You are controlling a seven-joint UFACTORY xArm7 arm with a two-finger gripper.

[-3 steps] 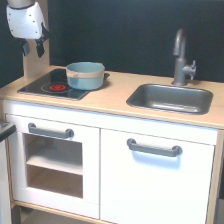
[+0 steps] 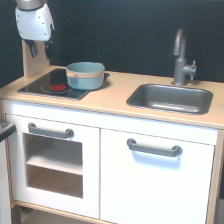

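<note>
A blue-grey pot (image 2: 86,76) with a light brown band round its side stands on the black stovetop (image 2: 52,82), toward its right rear part. To its left a red burner ring (image 2: 55,87) shows on the stovetop. My white arm comes down from the top left corner. Its dark gripper (image 2: 36,46) hangs in front of the light wooden side panel, higher than the pot and to its left, apart from it. The fingers are small and dark here, so their opening is hard to make out. No object shows at them.
A grey sink (image 2: 171,98) with a dark tap (image 2: 180,58) is set into the wooden counter's (image 2: 118,92) right side. Below are an open-fronted oven compartment (image 2: 55,165) and a white cabinet door (image 2: 153,180) with a grey handle. Between pot and sink the counter is clear.
My gripper has shifted a little to the right and appears turned, with its fingers seen from a different side. The pot and the kitchen unit have not moved.
</note>
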